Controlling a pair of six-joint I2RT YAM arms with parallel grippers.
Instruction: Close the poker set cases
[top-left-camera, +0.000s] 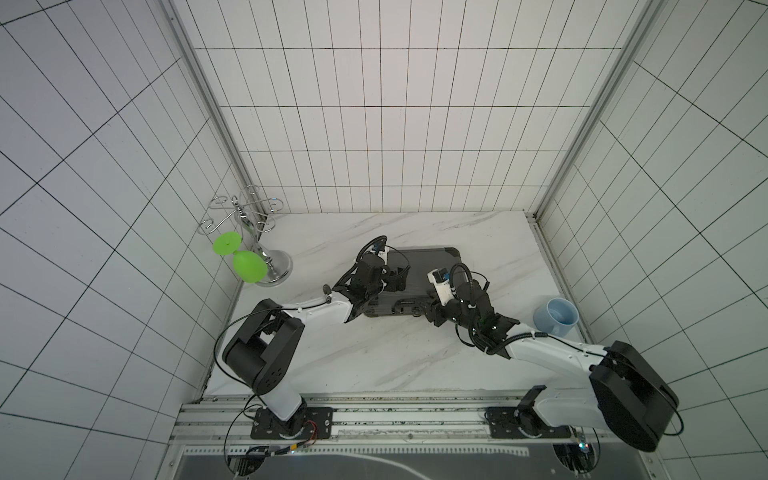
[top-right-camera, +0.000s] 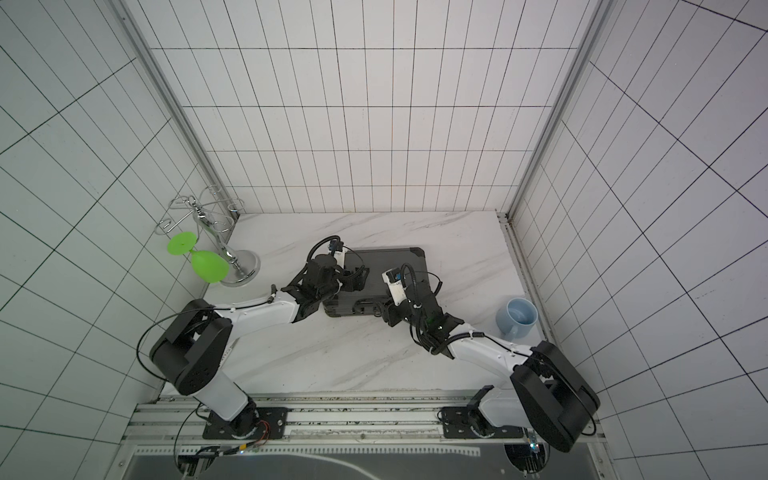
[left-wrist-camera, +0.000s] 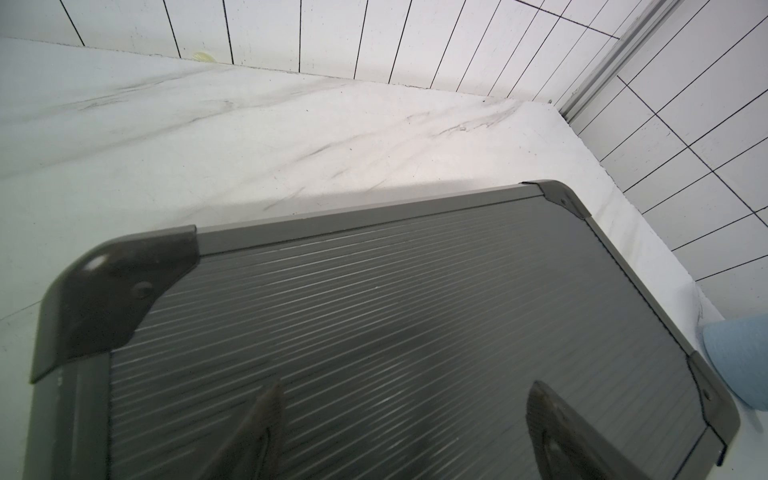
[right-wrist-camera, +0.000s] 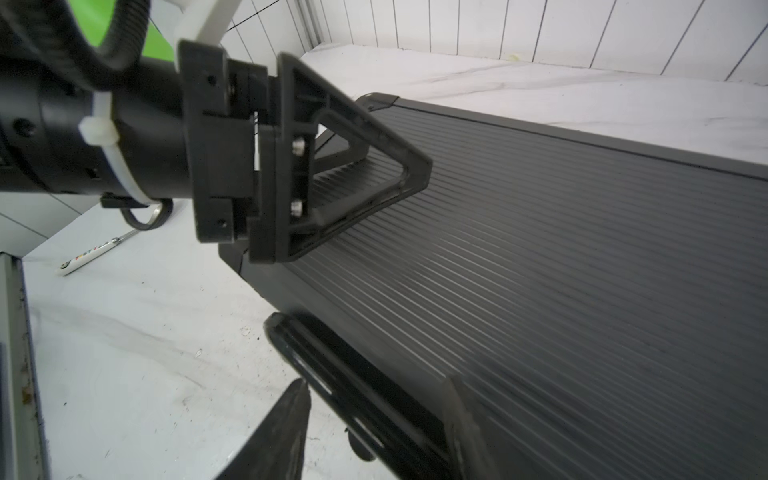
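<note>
A dark grey ribbed case (top-left-camera: 432, 260) lies flat mid-table, lid down, in every view. Whether its latches are fastened cannot be told. Above the lid, on its left half, hovers my left gripper; its fingers (left-wrist-camera: 552, 424) stand wide apart with only the lid's surface behind them. Along the front edge of the case runs a black handle (right-wrist-camera: 352, 392). My right gripper is open over that edge, one finger on each side of the handle as seen from the right wrist; contact is unclear.
A chrome rack (top-left-camera: 276, 268) with green pieces stands at the back left. Towards the right wall is a light blue cup (top-left-camera: 555, 315). A thin white pen-like item (right-wrist-camera: 92, 254) lies left of the case. Table is clear behind and in front of the case.
</note>
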